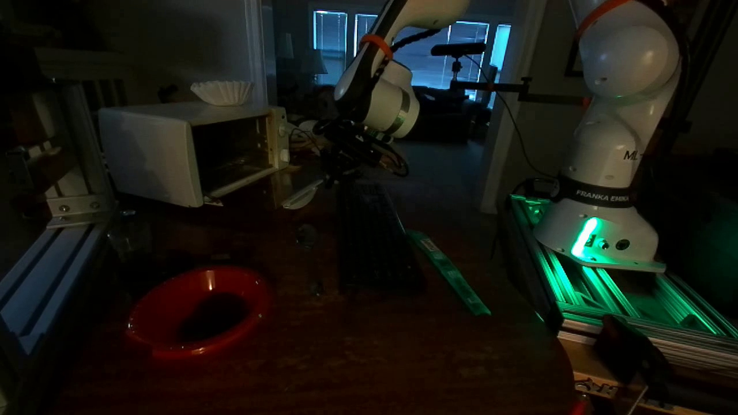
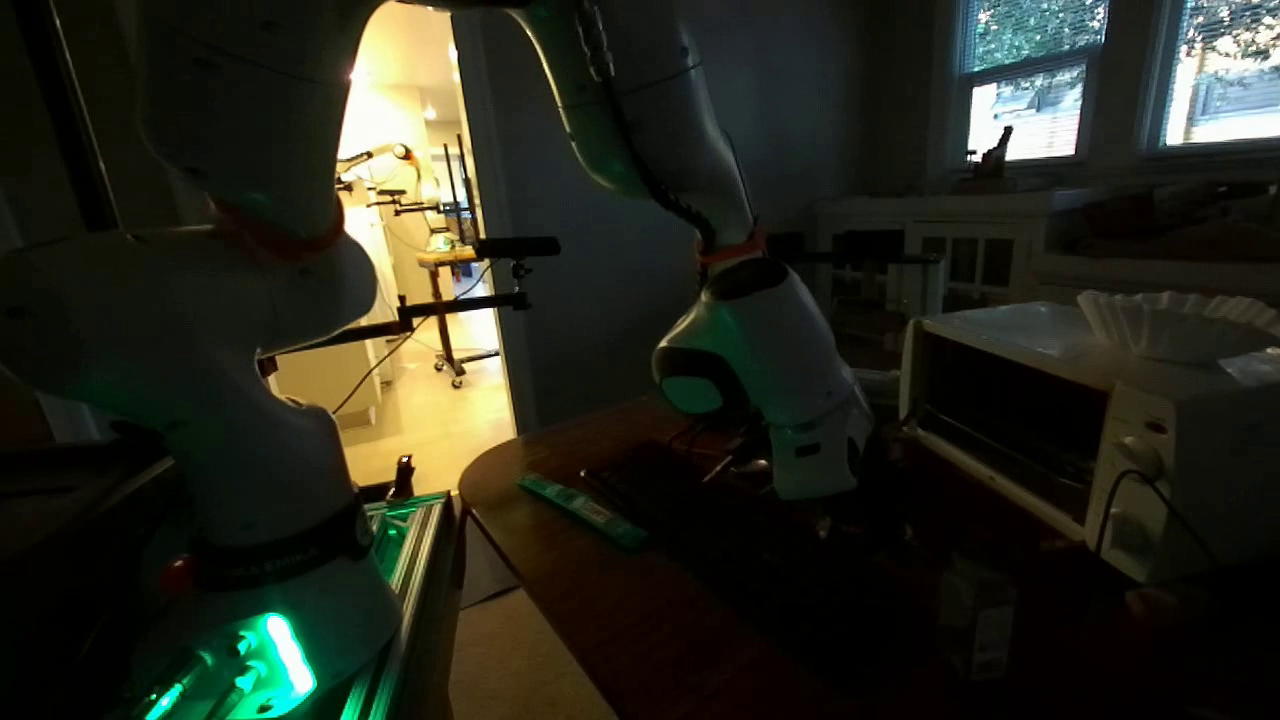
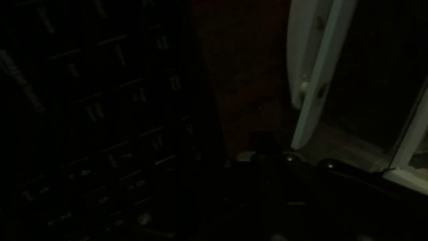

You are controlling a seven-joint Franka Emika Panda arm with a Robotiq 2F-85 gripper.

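Observation:
My gripper (image 1: 332,178) hangs low over the far end of a black keyboard (image 1: 377,238), close to the white toaster oven's open front. Its dark fingers (image 3: 264,142) appear together at the bottom of the wrist view, shut, with nothing showing between them. Keys of the keyboard (image 3: 120,100) fill the left of that view. To the right of the fingers is a white handle-like strip (image 3: 321,76) by the oven; in exterior view 1 the same strip (image 1: 302,196) lies just left of the gripper. Darkness hides whether the fingers touch anything.
A toaster oven (image 1: 149,155) stands at the back left, a white fluted bowl (image 1: 221,93) on top. Nearer is a red bowl (image 1: 155,314) with something dark inside. A green strip-shaped packet (image 1: 450,271) lies right of the keyboard.

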